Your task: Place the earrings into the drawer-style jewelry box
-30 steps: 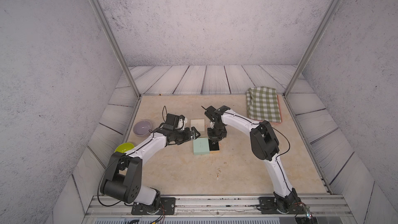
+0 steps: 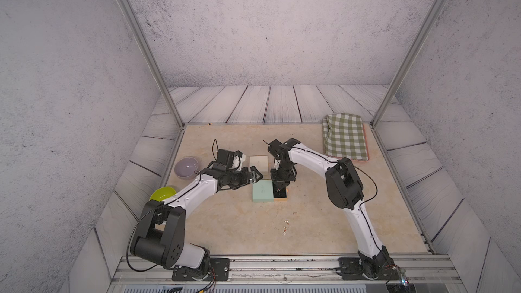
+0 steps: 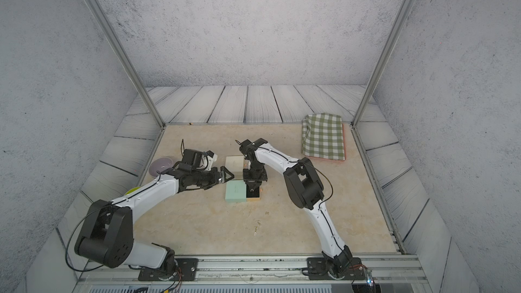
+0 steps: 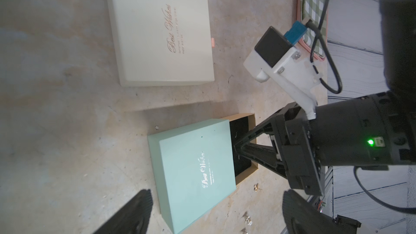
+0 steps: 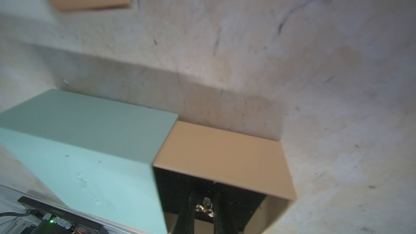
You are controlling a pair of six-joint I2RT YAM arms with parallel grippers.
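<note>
The teal jewelry box (image 4: 197,160) has its tan-sided drawer (image 5: 225,158) pulled out to the right, showing black lining. My right gripper points down into that drawer, its fingertips low inside it. Between its fingers a gold earring (image 5: 203,209) is visible, and the fingers look closed on it. My left gripper is open and empty, above and left of the teal box. More small earrings (image 4: 247,219) lie loose on the table in front of the drawer, another gold one (image 4: 256,187) closest to it.
Behind the teal box sits a cream box (image 4: 164,30). A purple bowl (image 2: 186,167) and a green bowl (image 2: 162,193) stand at the left. Folded checked cloth (image 2: 345,136) lies at the back right. The table's right front is clear.
The right gripper and the teal box have shifted only very slightly. The left arm has stayed almost still, and the loose earrings on the table have not moved.
</note>
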